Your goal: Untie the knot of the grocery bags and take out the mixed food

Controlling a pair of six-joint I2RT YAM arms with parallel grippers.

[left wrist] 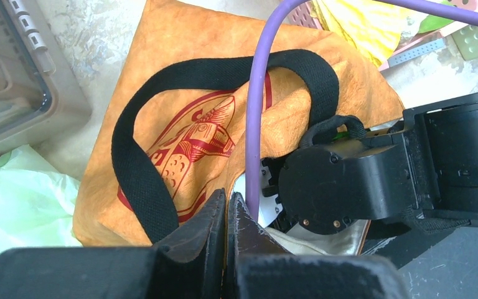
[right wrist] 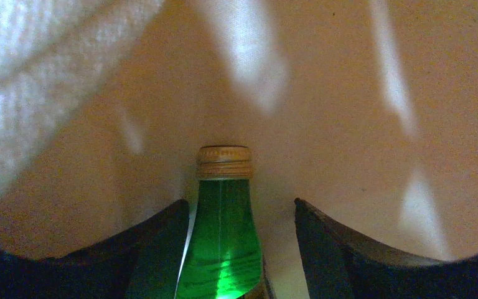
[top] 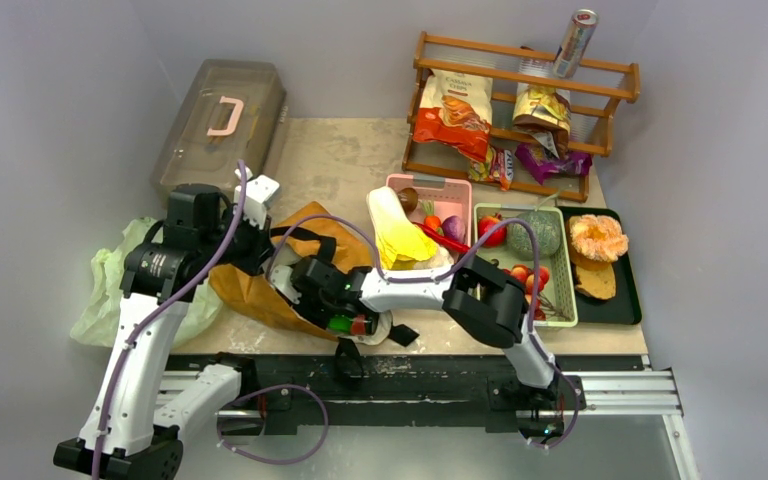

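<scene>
An orange bag (left wrist: 137, 37) with black straps lies on the counter. My left gripper is shut at its edge; only the thin orange edge shows at the fingertips, and I cannot tell whether it is between them. My right gripper is inside the bag, open around the neck of a green bottle (right wrist: 221, 243) with a gold cap. In the top view the right arm reaches over the bag from the right, its fingertips hidden. A pale green plastic bag (top: 110, 300) lies at the left.
A lidded box (top: 190, 140) stands back left. Pink (top: 440, 187) and green (top: 560, 320) baskets with produce, a dark tray (top: 615, 310) with bread, and a wooden snack rack (top: 610, 90) occupy the right. Some bare counter (top: 325, 160) shows behind the bag.
</scene>
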